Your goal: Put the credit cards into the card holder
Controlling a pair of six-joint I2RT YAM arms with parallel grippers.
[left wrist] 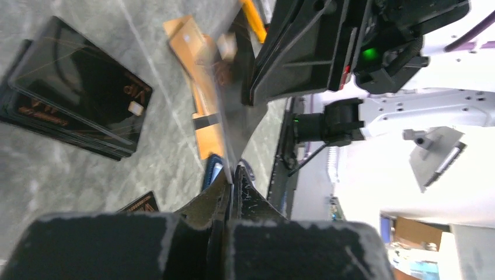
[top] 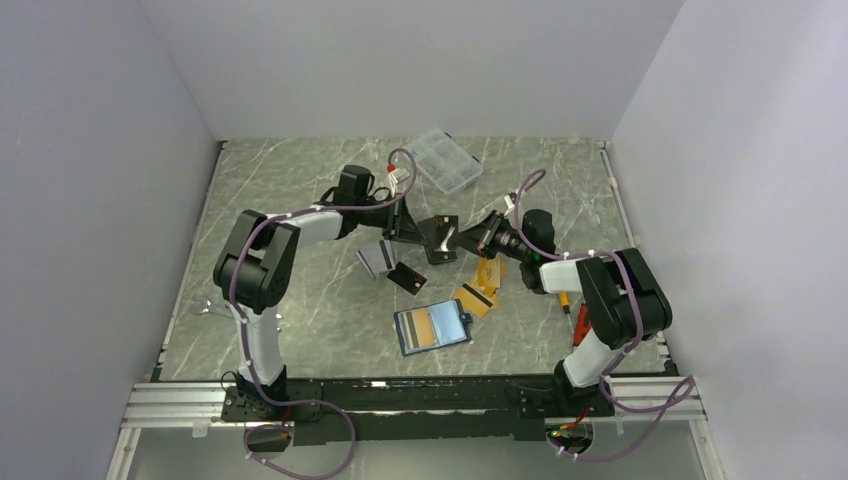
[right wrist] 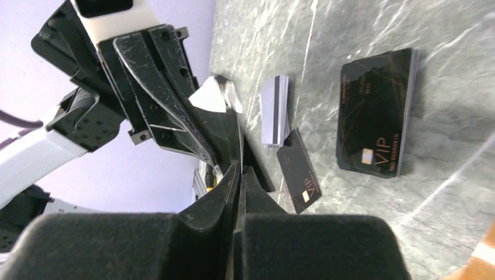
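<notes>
In the left wrist view a thin dark card (left wrist: 241, 119), blurred and nearly edge-on, stands between the two arms. My right gripper (top: 464, 240) is shut on its edge; a bright glare shows beside the tips from above. Just left of it, my left gripper (top: 420, 240) is shut, its fingertips close to the card; another thin dark card is held between them. A stack of black VIP cards (right wrist: 373, 111) lies below the grippers. The blue card holder (top: 433, 326) rests open at the front, with several cards in its left side.
Silver cards (top: 377, 258) and a black card (top: 406, 278) lie left of the stack. Gold cards (top: 475, 299) are on the right. A clear plastic box (top: 443, 162) stands behind. Red-handled pliers (top: 581, 325) lie at right, a wrench (top: 216, 308) at far left.
</notes>
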